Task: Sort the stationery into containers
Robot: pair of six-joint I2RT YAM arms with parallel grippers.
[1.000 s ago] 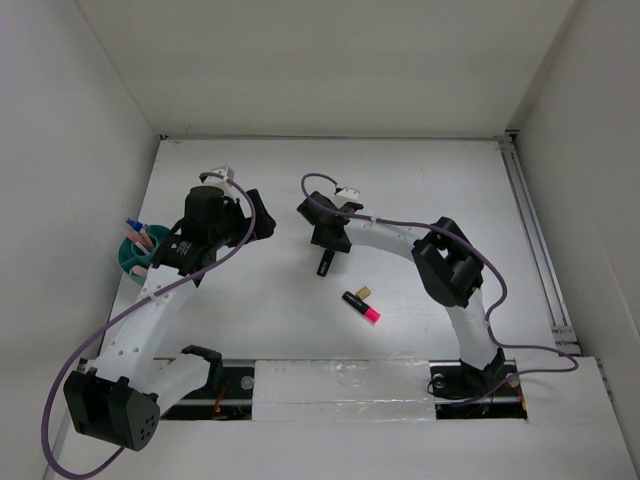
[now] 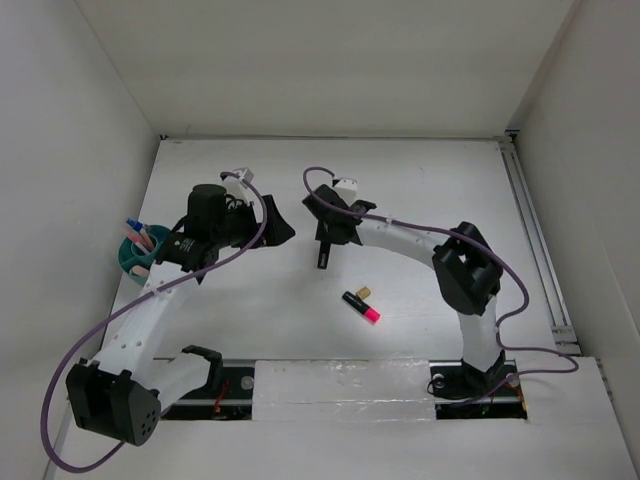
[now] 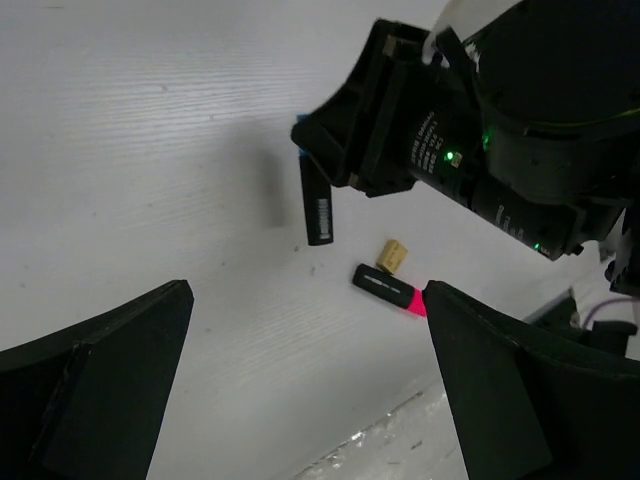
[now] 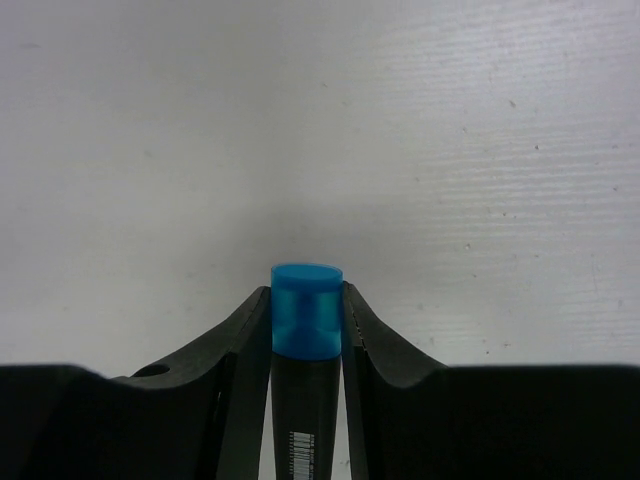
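Observation:
A black marker with a blue end is held at that end by my right gripper, near the middle of the work surface; it also shows in the left wrist view (image 3: 317, 207). My left gripper stands open to its left, nothing between its fingers. A black highlighter with a pink end (image 2: 360, 306) lies below, beside a small tan block (image 2: 362, 293). At the far left, a teal container (image 2: 132, 263) holds several pens, partly hidden by the left arm.
The white surface (image 2: 420, 170) is clear at the back and right. Walls enclose it on the sides and back. A front ledge (image 2: 340, 390) with cables runs along the near edge, and purple cables drape over both arms.
My left gripper has moved right and toward the middle. My right gripper has risen and shifted slightly with the marker in it, and the right arm's elbow has moved rightward.

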